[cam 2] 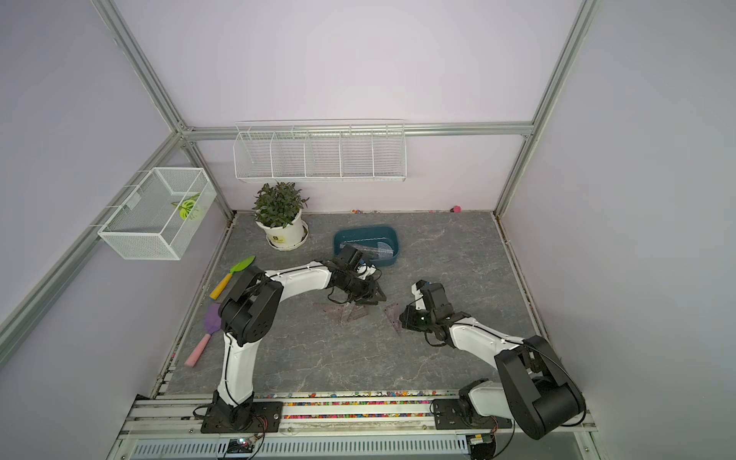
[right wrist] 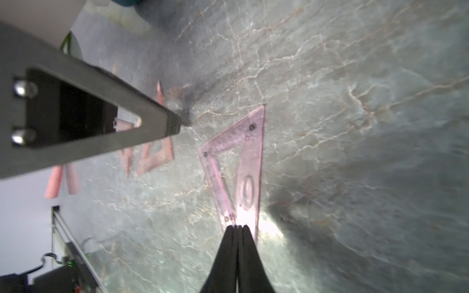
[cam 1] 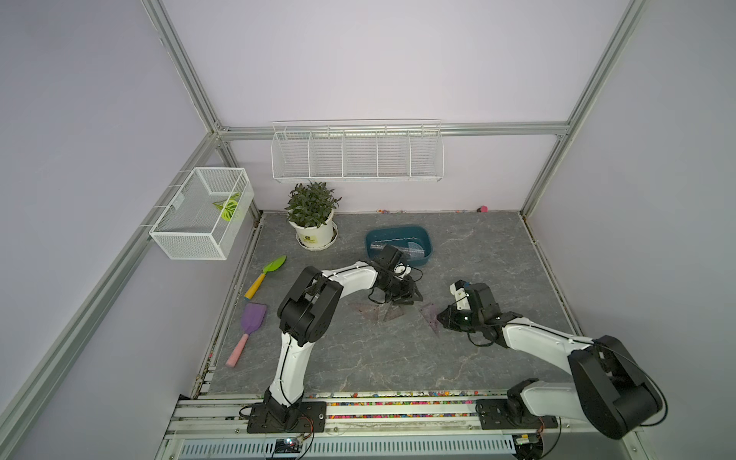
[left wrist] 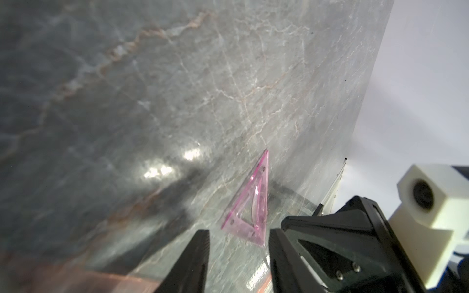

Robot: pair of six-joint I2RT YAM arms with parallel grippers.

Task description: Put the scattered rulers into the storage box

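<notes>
A pink transparent triangle ruler [left wrist: 259, 210] [right wrist: 249, 156] lies on the grey table in front of both grippers. My right gripper is shut at the ruler's narrow end, nothing clearly held between its fingertips. My left gripper is open above the table, nothing between its fingers, with that ruler beyond it. More faint pink rulers [cam 1: 379, 312] lie below and left of the left gripper; in the right wrist view they show as triangles [right wrist: 161, 156]. The teal storage box [cam 1: 398, 234] sits behind the left gripper, with clear rulers inside.
A potted plant [cam 1: 312, 222] stands at the back left. A yellow-green spatula [cam 1: 260, 280] and a purple-pink spatula [cam 1: 247, 331] lie along the left edge. A white basket [cam 1: 199, 241] hangs on the left wall. The table's back right is clear.
</notes>
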